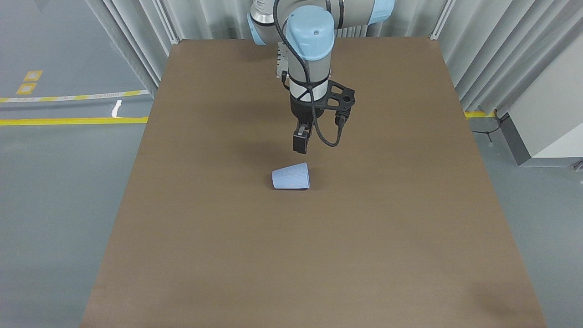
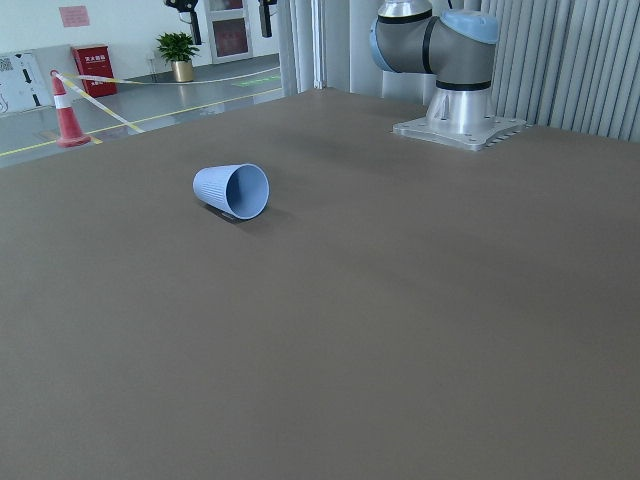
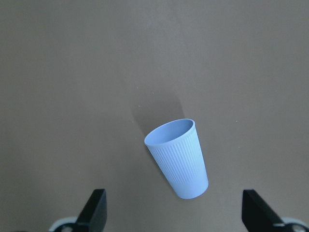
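A light blue ribbed cup (image 1: 290,176) lies on its side on the brown table (image 1: 311,251), its mouth visible in the left view (image 2: 215,190) and in the wrist view (image 3: 177,164). My gripper (image 1: 300,143) hangs above and behind the cup in the front view. In the wrist view the gripper shows two fingers wide apart at the bottom, the cup lying below and between them with nothing held. The left view shows the fingertips at the top, high above the table.
The table is otherwise clear. The arm's base plate (image 2: 460,130) stands at the back of the table, before a curtain (image 2: 560,70). Floor lies beyond both side edges.
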